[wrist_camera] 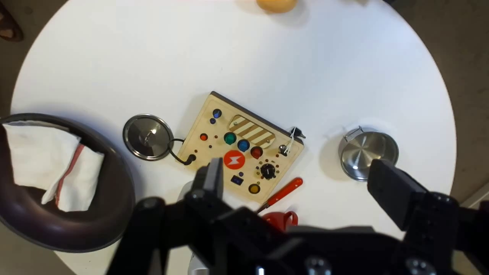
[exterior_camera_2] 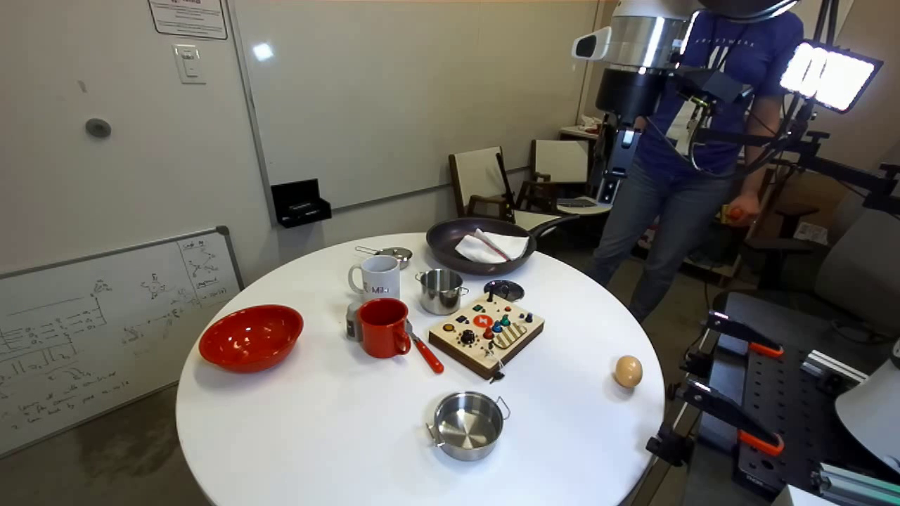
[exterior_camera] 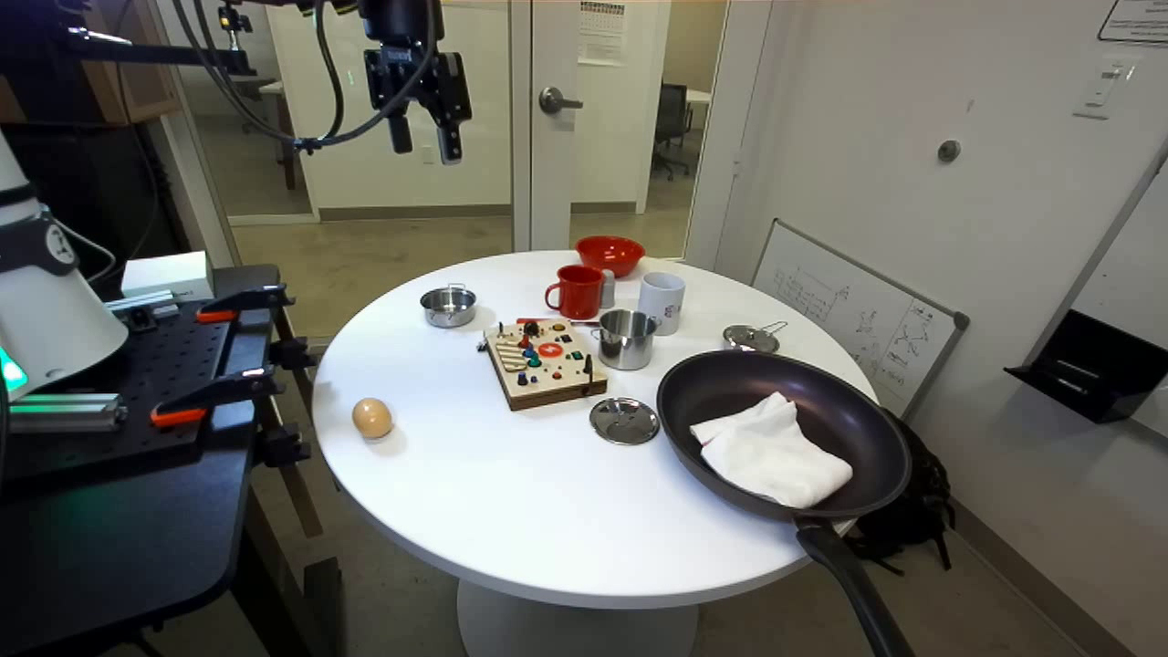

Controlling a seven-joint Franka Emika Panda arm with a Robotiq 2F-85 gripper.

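Observation:
High above the round white table (exterior_camera: 471, 493), my gripper (exterior_camera: 428, 151) stands open, with nothing between its fingers. In the wrist view its two dark fingers spread wide over the lower half. Below lies a wooden board with knobs and switches (wrist_camera: 245, 146). A shallow steel pot (exterior_camera: 449, 307) sits to one side of it, and a taller steel pot (exterior_camera: 625, 340) to the other. A brown egg-like object (exterior_camera: 372, 418) rests alone near the table's edge. The large black pan (exterior_camera: 865, 438) holds a folded white cloth (exterior_camera: 775, 454) with a red stripe.
A red mug (exterior_camera_2: 384, 327), a white mug (exterior_camera_2: 377, 277), a red bowl (exterior_camera_2: 251, 337) and a red-handled utensil (exterior_camera_2: 427, 354) cluster behind the board. One steel lid (exterior_camera: 624, 421) lies flat; another (exterior_camera: 751, 338) is farther back. The table's front is clear. A person (exterior_camera_2: 675, 169) stands beyond.

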